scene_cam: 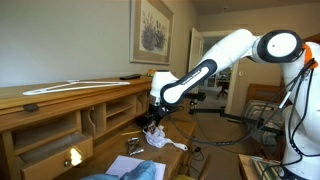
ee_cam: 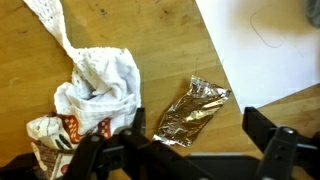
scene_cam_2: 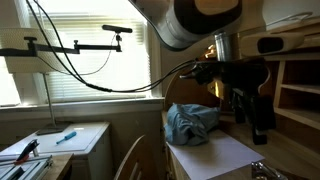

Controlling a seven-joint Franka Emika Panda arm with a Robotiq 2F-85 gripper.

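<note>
My gripper is open above the wooden desk, its dark fingers wide apart in the wrist view with nothing held. Below the gap lies a shiny brown foil wrapper (ee_cam: 192,111), flat on the wood. Left of it a crumpled white cloth (ee_cam: 103,82) lies beside a red and white printed packet (ee_cam: 60,132), which the left finger side partly overlaps. A sheet of white paper (ee_cam: 262,50) is at upper right. In exterior view 2 the gripper (scene_cam_2: 250,130) points downward over the desk, right of the paper (scene_cam_2: 213,158).
Blue-grey cloth (scene_cam_2: 190,123) is heaped by the paper. Wooden cubbies (scene_cam: 118,108) line the back of the desk, and a shelf (scene_cam: 70,95) above carries a white hanger. A white surface with hand tools (scene_cam_2: 75,138) stands at the left in exterior view 2.
</note>
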